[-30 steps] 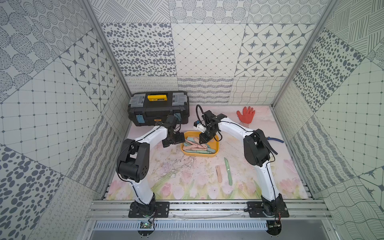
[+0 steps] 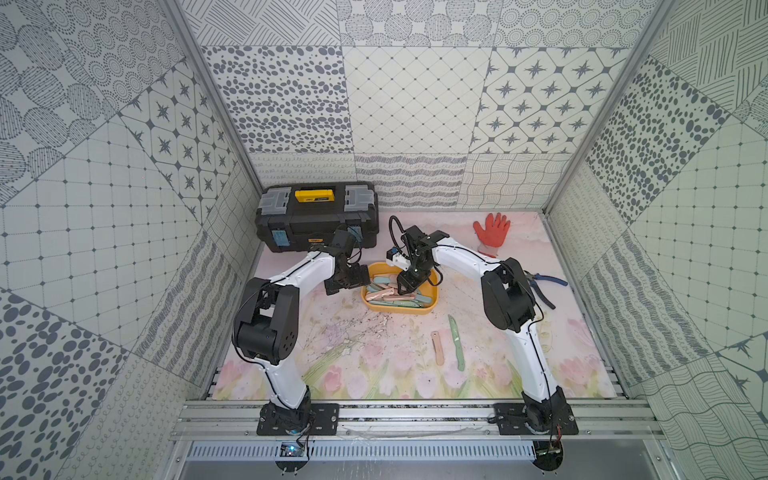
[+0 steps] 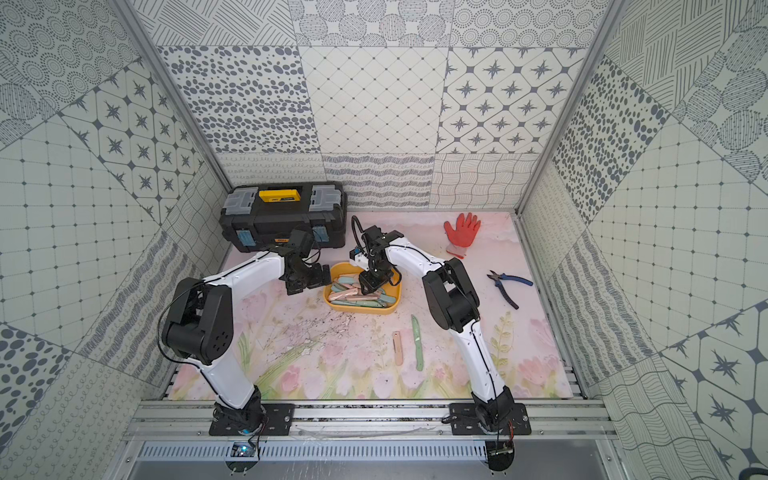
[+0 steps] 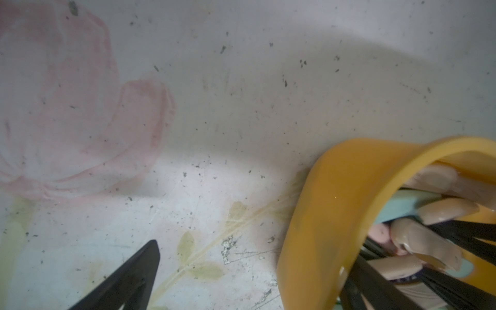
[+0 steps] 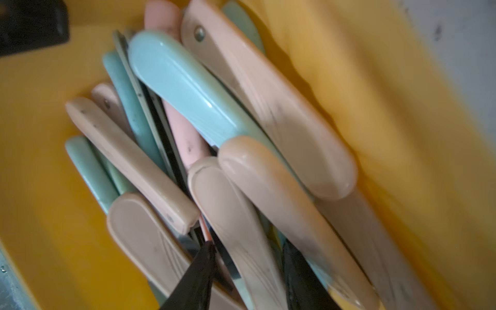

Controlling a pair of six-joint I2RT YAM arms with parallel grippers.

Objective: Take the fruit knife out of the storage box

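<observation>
The yellow storage box (image 2: 400,310) holds a pile of pastel knives (image 5: 268,118), mostly beige, cyan and pink handles. My right gripper is down inside it, open, its fingertips astride a beige handle (image 5: 232,222) in the right wrist view. My left gripper is open just left of the box, one finger at the box's near wall in the left wrist view. Which piece is the fruit knife I cannot tell.
A green knife (image 2: 456,344) and a beige piece (image 2: 437,348) lie on the table in front. A black toolbox (image 2: 316,224) stands back left; a red glove (image 2: 492,230) and pliers (image 3: 504,284) lie at the right.
My right gripper has moved slightly lower and toward the front, into the pile. The left arm looks unmoved.
</observation>
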